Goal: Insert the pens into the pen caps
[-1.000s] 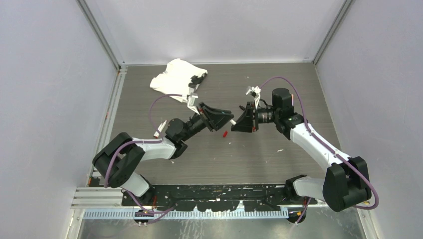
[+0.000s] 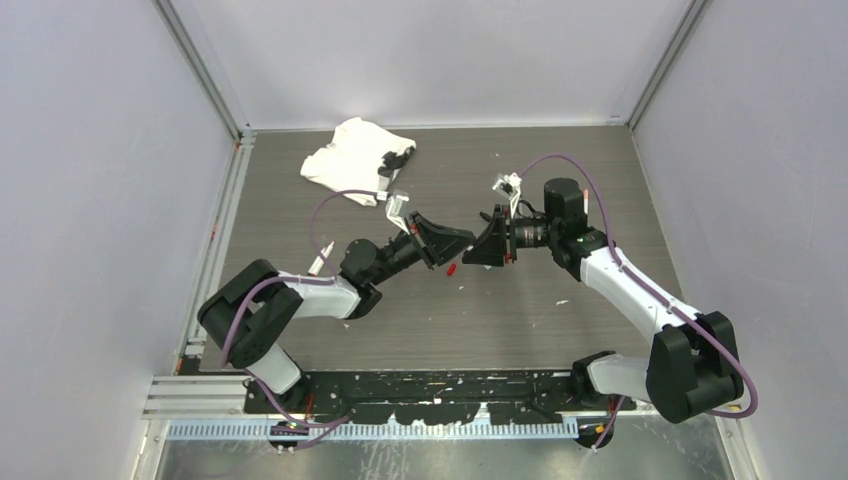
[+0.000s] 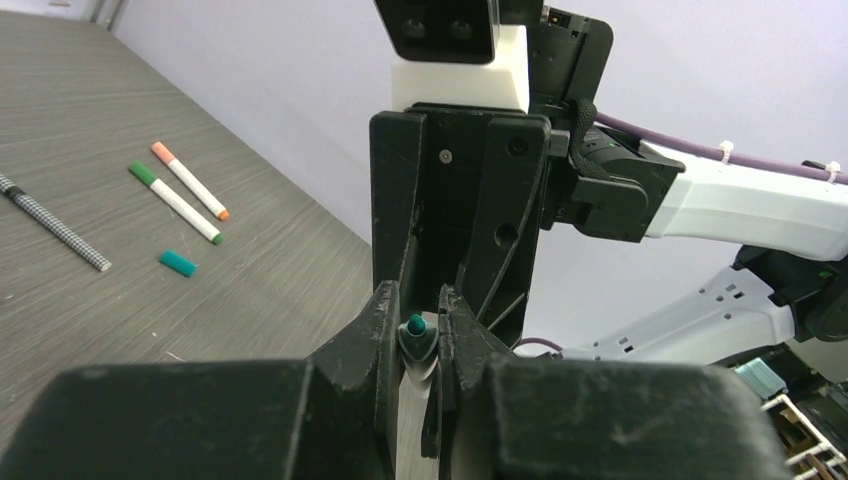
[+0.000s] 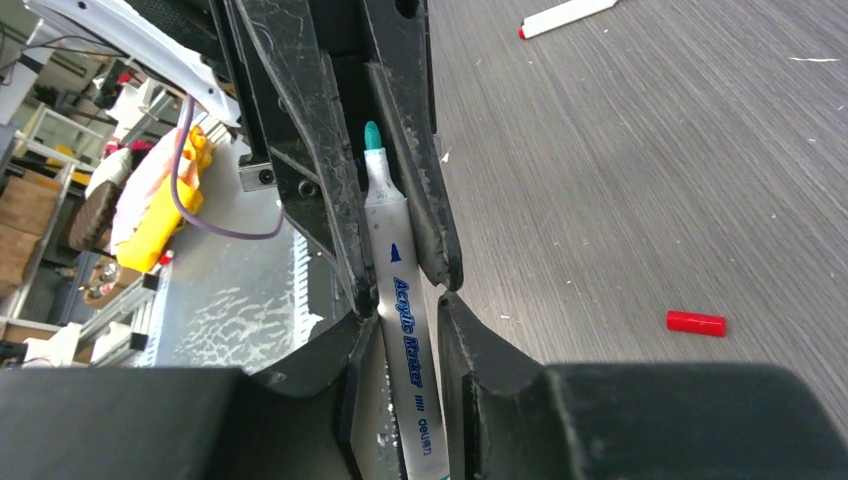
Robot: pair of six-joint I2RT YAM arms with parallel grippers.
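Note:
A white marker with a bare teal tip (image 4: 372,135) spans my two grippers. My right gripper is shut on its body, as the right wrist view shows. Around its tip end stand the fingers of my left gripper, shut on the same marker, the teal tip (image 3: 416,324) pointing back between them. From above, the left gripper (image 2: 470,242) and right gripper (image 2: 468,256) meet nearly fingertip to fingertip, hiding most of the marker. A loose teal cap (image 3: 178,263) lies on the table. A red cap (image 2: 451,270) lies below the grippers.
Two capped markers, green (image 3: 175,202) and orange (image 3: 190,180), lie near a patterned rod (image 3: 55,226). At the left is a white marker with a red end (image 4: 565,18). A white cloth (image 2: 350,160) lies at the back left. The front of the table is mostly clear.
My left gripper has come slightly right and toward the table's front, closing the distance to the right gripper. Less of the white marker shows between them. The right arm has moved only slightly.

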